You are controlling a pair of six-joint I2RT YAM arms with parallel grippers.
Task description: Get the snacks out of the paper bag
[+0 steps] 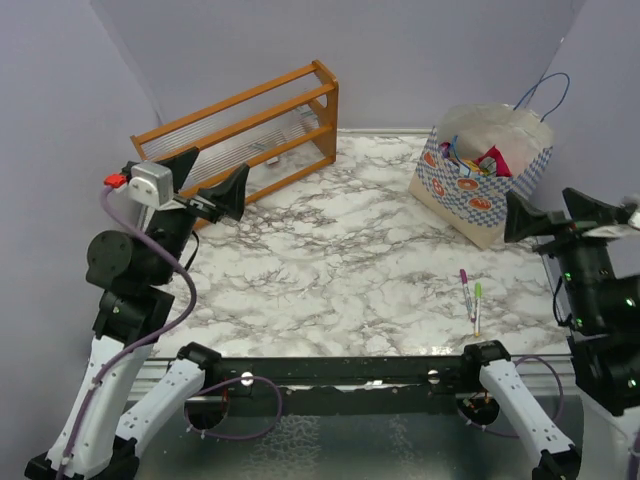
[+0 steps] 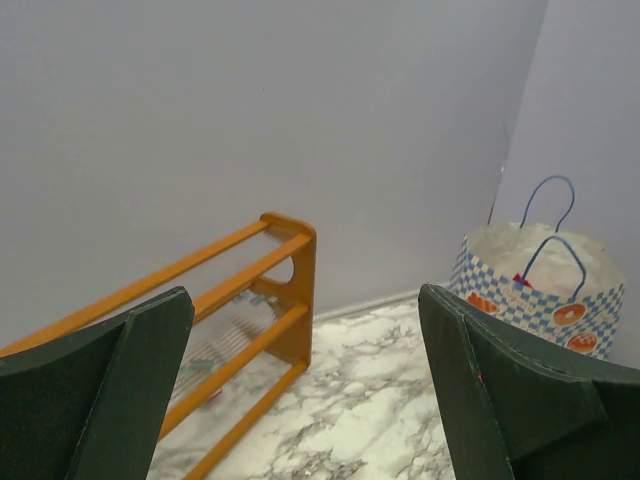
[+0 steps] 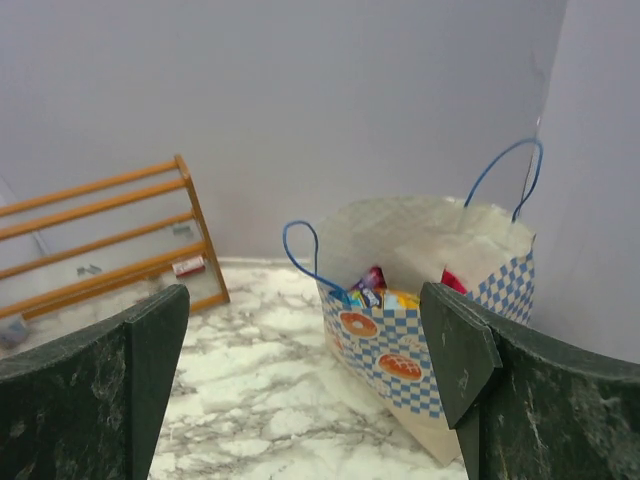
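A paper bag [image 1: 470,205] with blue checks, orange pictures and blue string handles stands open at the back right of the marble table [image 1: 330,270]. Colourful snack packets [image 1: 490,162] show inside its mouth; in the right wrist view the bag [image 3: 390,370] holds purple, yellow and red ones [image 3: 370,290]. My left gripper [image 1: 205,185] is open over the left side of the table, empty, far from the bag. My right gripper [image 1: 545,210] is open at the right, just in front of the bag, with nothing between its fingers.
A wooden rack [image 1: 325,120] with clear panels stands along the back left. Two markers, one purple [image 1: 465,295] and one green [image 1: 478,310], lie at the front right. The middle of the table is clear. Grey walls close in the back and sides.
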